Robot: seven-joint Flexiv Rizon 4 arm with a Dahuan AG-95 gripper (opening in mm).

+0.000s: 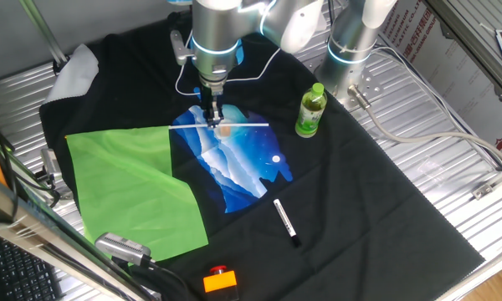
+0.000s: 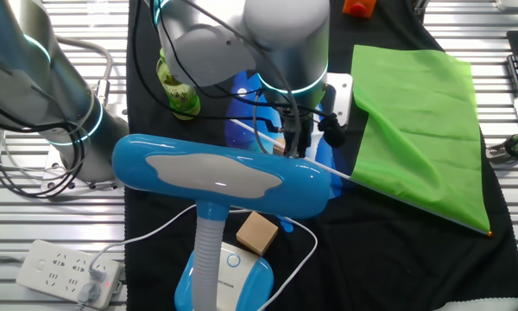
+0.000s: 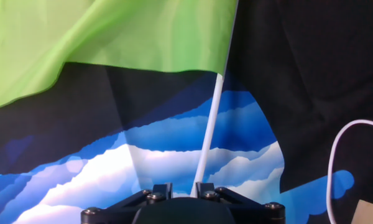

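A green flag (image 1: pixel 134 188) lies spread on the black cloth, its thin white pole (image 1: pixel 247 125) running right across a blue printed sheet (image 1: pixel 234 163). My gripper (image 1: pixel 212 124) points down at the bare part of the pole, beyond the flag's edge. In the wrist view the white pole (image 3: pixel 209 130) runs down from the green cloth (image 3: pixel 155 37) to the gripper, close to the inner side of the right finger (image 3: pixel 205 189). A narrow gap shows between the fingertips. Whether the pads press on the pole is hidden. The flag lies flat.
A green-capped bottle (image 1: pixel 311 110) stands right of the sheet, and a marker (image 1: pixel 286 221) lies in front. An orange box with a red button (image 1: pixel 220 280) sits at the near edge. A blue lamp (image 2: pixel 220 177) and a wooden block (image 2: pixel 256 233) are behind the arm. The cloth's right side is clear.
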